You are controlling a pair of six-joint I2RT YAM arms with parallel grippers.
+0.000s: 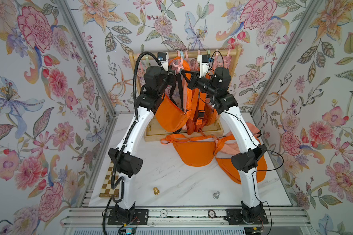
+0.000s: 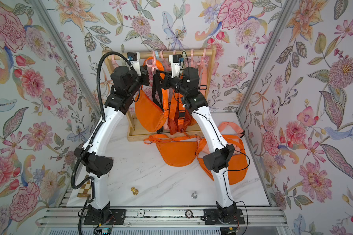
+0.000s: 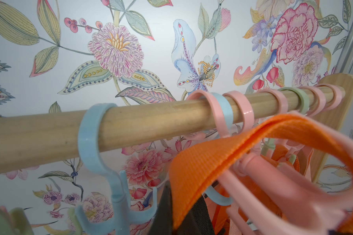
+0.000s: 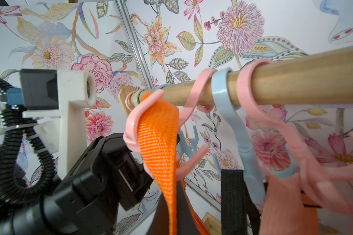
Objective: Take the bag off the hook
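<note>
An orange strap (image 3: 239, 145) is draped over a pink hook (image 3: 274, 184) that hangs from the wooden bar. Pinched in the shut fingers of my left gripper is the strap's near edge, at the bottom of the left wrist view. My right gripper is also shut, with the strap's lower stretch running edge-on between its fingers. The strap still loops over the hook (image 4: 134, 129) in the right wrist view. Below, an orange bag (image 1: 169, 113) hangs against the rack, partly behind the arms.
The wooden bar (image 3: 145, 121) carries several more pink, blue and green hooks. A blue hook (image 4: 239, 145) and a black strap (image 4: 232, 199) hang close by my right gripper. Other orange bags (image 1: 195, 152) lie on the table. Its front middle is mostly clear.
</note>
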